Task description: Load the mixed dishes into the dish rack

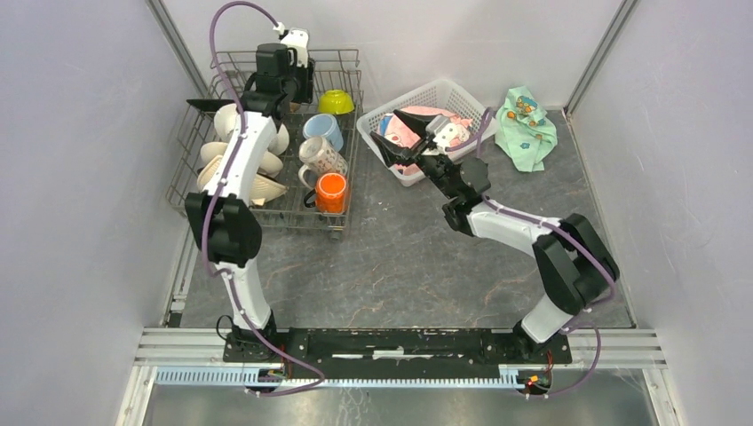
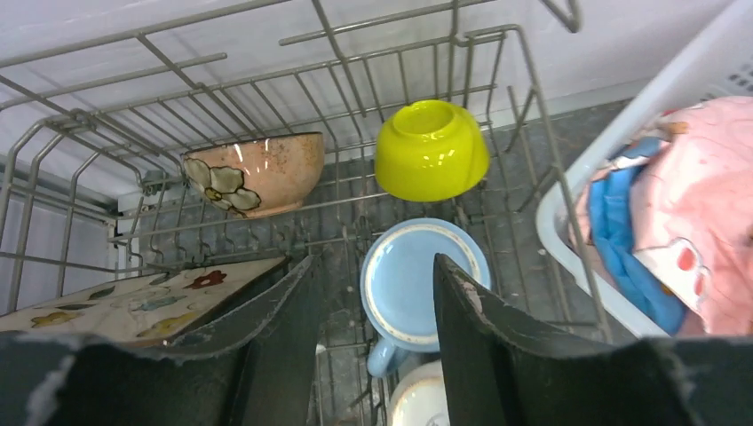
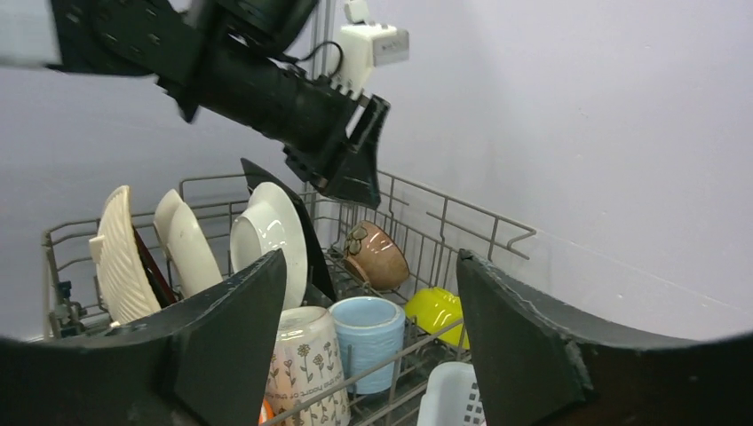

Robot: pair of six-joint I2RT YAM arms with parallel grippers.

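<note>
The wire dish rack (image 1: 351,213) holds leaning plates (image 3: 124,257), a flowered pinkish bowl (image 2: 249,173) at the back, an upturned yellow bowl (image 1: 336,101), a blue mug (image 1: 322,130), a patterned mug (image 1: 323,157) and an orange mug (image 1: 331,193). My left gripper is raised over the rack's back, its fingers apart and empty. My right gripper (image 1: 382,129) hovers over the white basket, right of the rack, open with nothing between its fingers.
The white basket (image 1: 457,98) holds pink and blue cloth. A green cloth (image 1: 526,133) lies at the back right. The counter (image 1: 417,275) in front is clear.
</note>
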